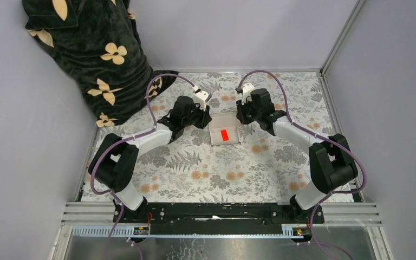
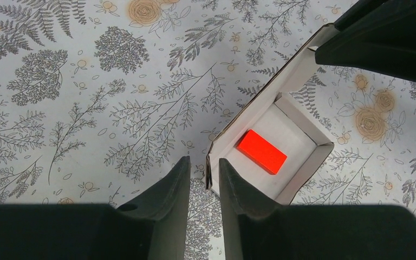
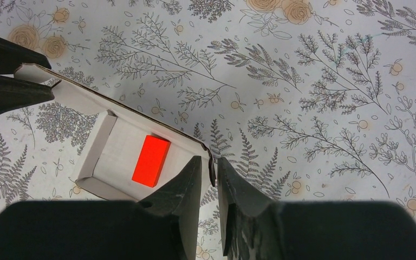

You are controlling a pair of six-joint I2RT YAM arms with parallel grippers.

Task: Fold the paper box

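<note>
The white paper box point(image 1: 216, 139) lies open on the table, its back flap raised and a red block point(image 1: 224, 135) inside. My left gripper point(image 1: 207, 120) is at the back left corner; in the left wrist view its open fingers point(image 2: 231, 189) straddle the flap's end, with a gap visible. My right gripper point(image 1: 240, 117) is at the back right corner; in the right wrist view its fingers point(image 3: 187, 184) stand a little apart around the other end of the flap. Each wrist view also shows the opposite gripper's dark fingers at the far end of the flap.
A patterned sheet point(image 1: 184, 168) covers the table, clear in front of the box. A dark flowered cloth point(image 1: 86, 65) lies at the back left. Walls surround the back and sides.
</note>
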